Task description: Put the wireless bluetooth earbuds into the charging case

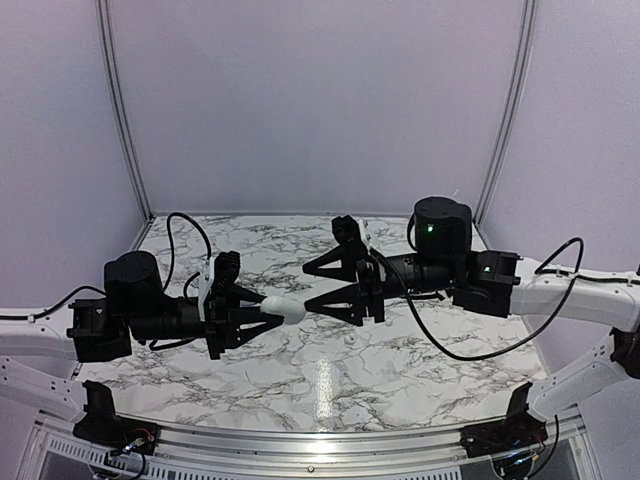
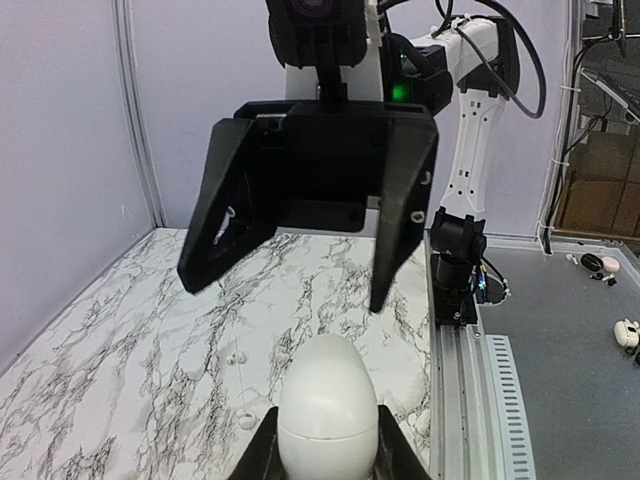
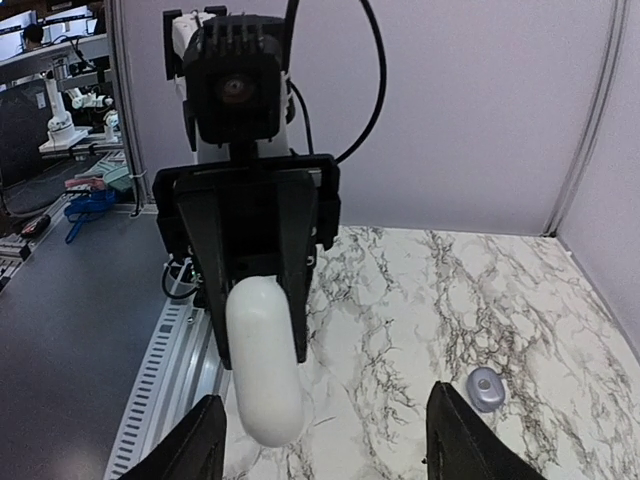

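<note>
The white, rounded charging case [image 1: 284, 309] is held up off the table, with my left gripper [image 1: 273, 308] shut on it. In the left wrist view a thin seam crosses the case [image 2: 328, 400], and its lid looks closed. My right gripper [image 1: 305, 287] stands wide open just to the right of the case, apart from it and empty. Two small pale pieces, likely the earbuds [image 2: 235, 357], lie on the marble surface beyond the case. Their exact shape is too small to tell.
A small greyish rounded object [image 3: 486, 389] rests on the marble table [image 3: 400, 320] in the right wrist view; what it is I cannot tell. Most of the tabletop around the arms is bare. Walls enclose the back and sides.
</note>
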